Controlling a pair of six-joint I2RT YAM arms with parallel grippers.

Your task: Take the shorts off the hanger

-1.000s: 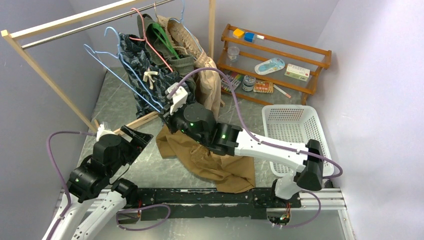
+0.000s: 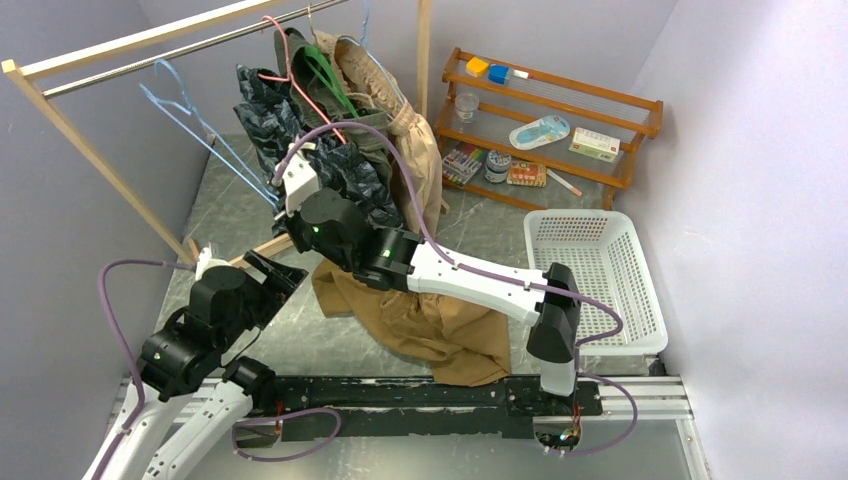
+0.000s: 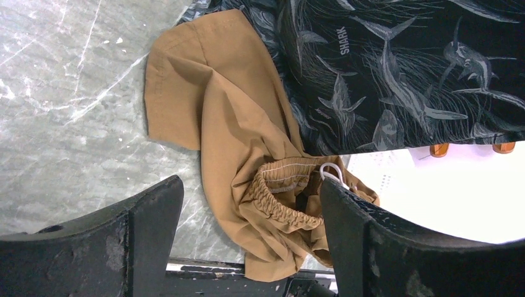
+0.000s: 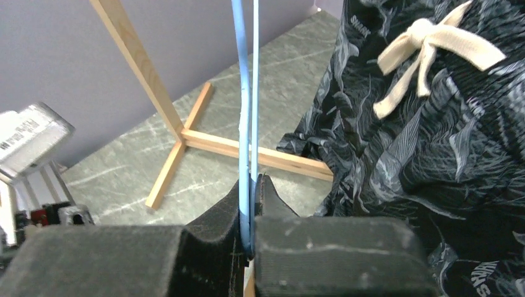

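Brown shorts (image 2: 455, 335) with a gathered waistband lie crumpled on the floor, off any hanger; the left wrist view shows the shorts (image 3: 232, 124) below the left gripper, whose fingers are apart with nothing between them. My right gripper is shut on the lower part of a blue hanger (image 4: 244, 124), with no garment on it. From the top, that hanger slants up and left from the right gripper (image 2: 280, 213) toward the rail (image 2: 180, 57).
Dark shark-print shorts (image 4: 427, 148) with a cream bow hang close beside the right gripper. Other clothes share the rail, among them a beige garment (image 2: 415, 150). A white basket (image 2: 645, 270) and a wooden shelf (image 2: 560, 85) stand to the right.
The right arm has moved left and a little up, carrying the blue hanger past the dark shorts toward the rail's left end. The left arm and brown shorts look almost unmoved.
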